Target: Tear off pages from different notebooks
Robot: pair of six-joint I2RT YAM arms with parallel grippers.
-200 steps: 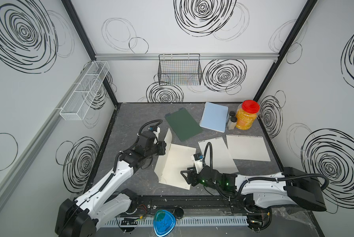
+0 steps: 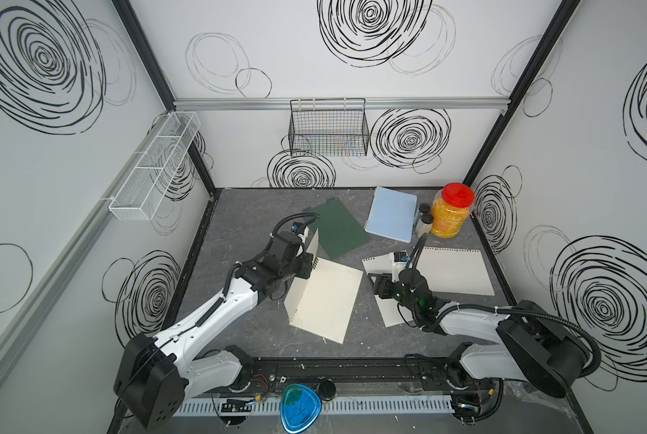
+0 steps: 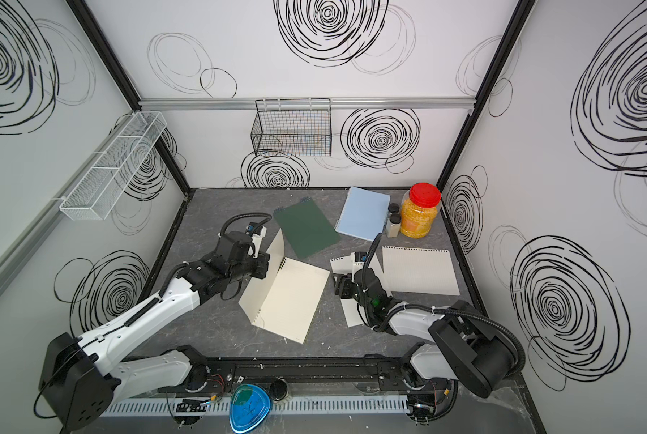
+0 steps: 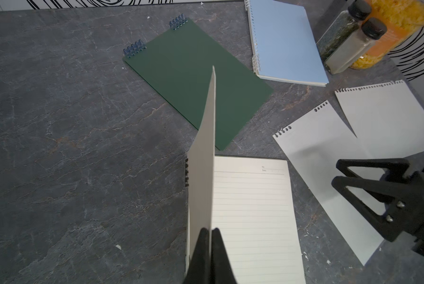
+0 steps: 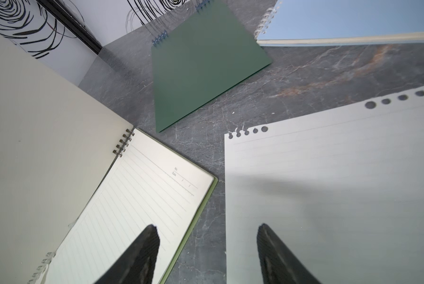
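Note:
An open notebook (image 2: 327,300) with lined cream pages lies at the middle of the table; a green edge shows beneath it in the right wrist view. Its left leaf (image 5: 46,156) stands raised along the black spiral. My left gripper is shut, with the near edge of that leaf running in between its fingertips. Two torn-off white sheets lie to the right: one sheet (image 4: 325,142) with a perforated edge beside the notebook, the other sheet (image 2: 457,271) farther right. My right gripper stands open above the nearer sheet, nothing between its fingers.
A closed green notebook (image 2: 341,231) and a blue one (image 3: 363,212) lie at the back. Two small spice bottles (image 3: 393,224) and a red-lidded jar (image 3: 419,209) stand at the back right. Bare table (image 4: 79,142) extends on the left.
My right gripper has moved back and right, off the open notebook and over the nearer sheet. The left gripper has shifted slightly right, and the notebook has moved a little with it.

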